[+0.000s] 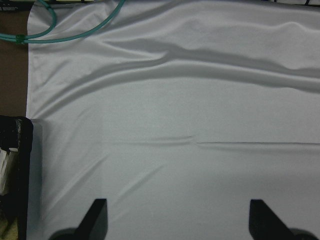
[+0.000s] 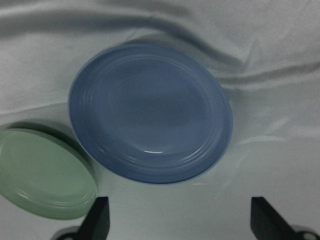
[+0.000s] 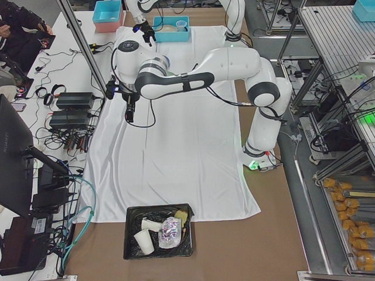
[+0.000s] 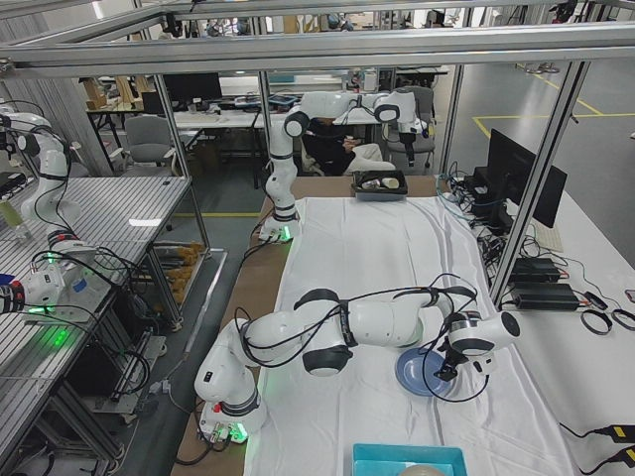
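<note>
My left gripper [image 3: 130,114] hangs open above the white cloth [image 3: 170,158]; its fingers frame bare cloth in the left wrist view. My right gripper is open over the cloth near a blue plate [image 2: 150,112], with nothing between its fingers. A green plate [image 2: 42,175] lies left of the blue one in the right wrist view, partly cut off by the frame edge. A black-lined bin [image 3: 158,250] holds white cups [image 3: 143,242], a crumpled silver wrapper [image 3: 170,233] and a yellowish item [image 3: 181,215].
A teal tub [image 4: 407,461] with items inside sits at the right arm's end of the table. Cables, a monitor [image 3: 14,158] and black boxes line one side. Teal hoses [image 1: 75,36] cross the cloth's edge. The cloth's middle is clear.
</note>
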